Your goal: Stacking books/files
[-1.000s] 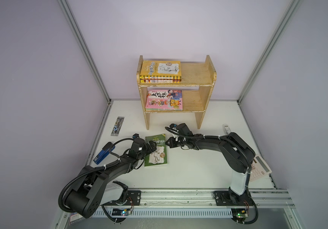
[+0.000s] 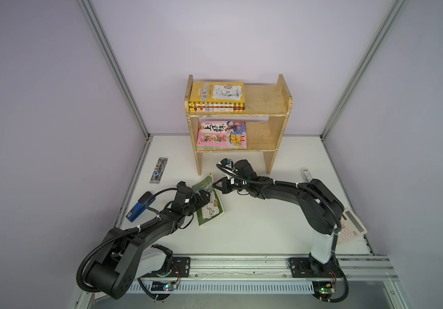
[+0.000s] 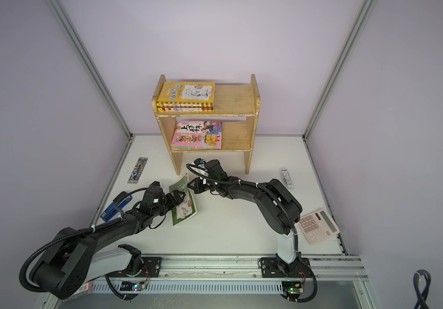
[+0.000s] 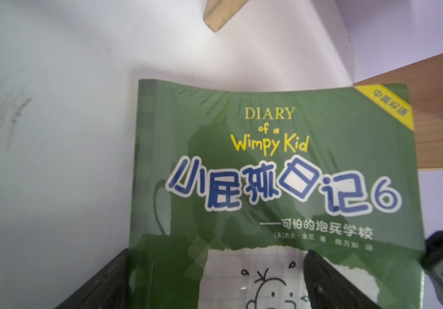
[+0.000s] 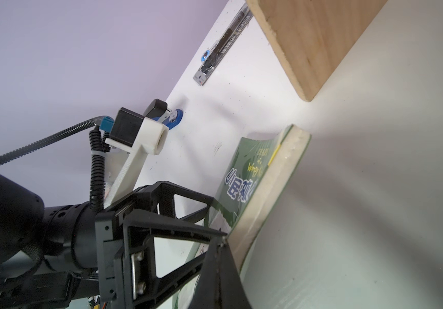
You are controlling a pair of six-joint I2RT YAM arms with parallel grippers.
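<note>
A green Diary of a Wimpy Kid book (image 2: 211, 207) lies on the table, turned at an angle, its far right corner raised in the right wrist view. Over its left part, my left gripper (image 2: 204, 197) stands open; its fingers (image 4: 329, 280) spread above the cover in the left wrist view. My right gripper is shut, its tips at the book's page edge, nothing showing between them. A wooden shelf (image 2: 262, 105) stands behind, with yellow books (image 2: 216, 95) on its upper left and pink books (image 2: 221, 135) on its lower left.
A blue stapler-like object (image 2: 139, 207) and a packaged pen (image 2: 158, 170) lie at the left. On the right are a calculator (image 3: 318, 225) and a small white remote-like object (image 3: 286, 177). Both shelf levels have free room on their right.
My right gripper has moved left and slightly back against the book. The book has turned from nearly straight to slanted, its far right corner rising. The left arm has barely moved.
</note>
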